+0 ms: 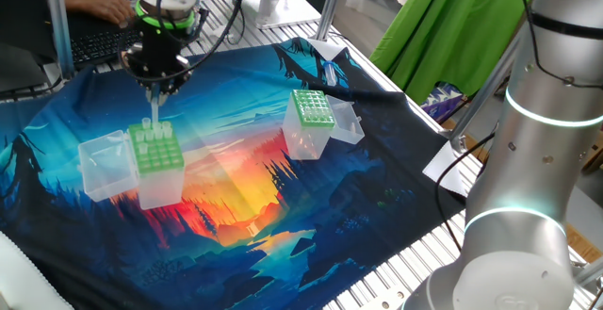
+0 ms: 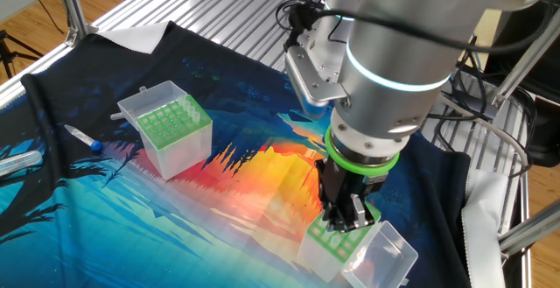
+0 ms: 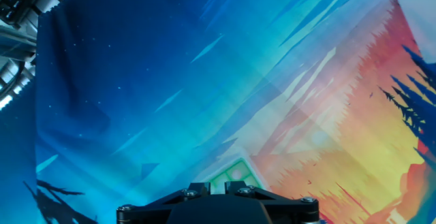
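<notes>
My gripper [image 1: 156,88] is above the back edge of a green-topped tube rack [image 1: 160,155] on a translucent box. A slim clear tube [image 1: 155,106] hangs upright from its fingertips, its lower end at the rack's top; the fingers appear shut on it. Several clear tubes stand in this rack's back part, and one stands apart at its left side. In the wrist view, the black fingers [image 3: 235,187] stand a little apart above a corner of the green rack [image 3: 231,175], and the tube cannot be made out. The second green rack [image 2: 173,123] stands away from the gripper.
Open clear lids lie beside both boxes, one being the left lid [image 1: 108,165]. A blue-capped pen [image 2: 83,137] and a clear object [image 2: 19,162] rest on the printed cloth [image 1: 245,197]. Between the racks, the cloth is clear. A hand [image 1: 105,7] is near the keyboard.
</notes>
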